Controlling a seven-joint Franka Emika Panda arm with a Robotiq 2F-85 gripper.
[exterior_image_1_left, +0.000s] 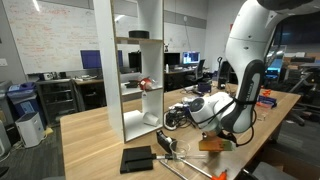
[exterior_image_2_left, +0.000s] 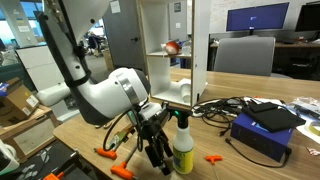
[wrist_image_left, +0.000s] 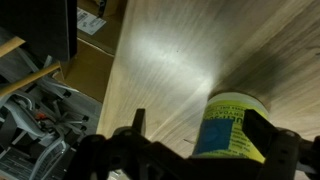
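Observation:
A bottle with a white top and yellow-green label stands upright on the table. In the wrist view my gripper is open, its dark fingers wide apart. The bottle shows toward the right-hand finger, partly covered by it; whether they touch I cannot tell. Exterior view 2 has the gripper low over the table, just left of the bottle. From exterior view 1, the arm's hand hides much of the bottle.
A black square item and several utensils lie left of the gripper. Orange pieces are scattered around it. A tall white shelf rises behind, and a blue box with a black item on top sits farther right.

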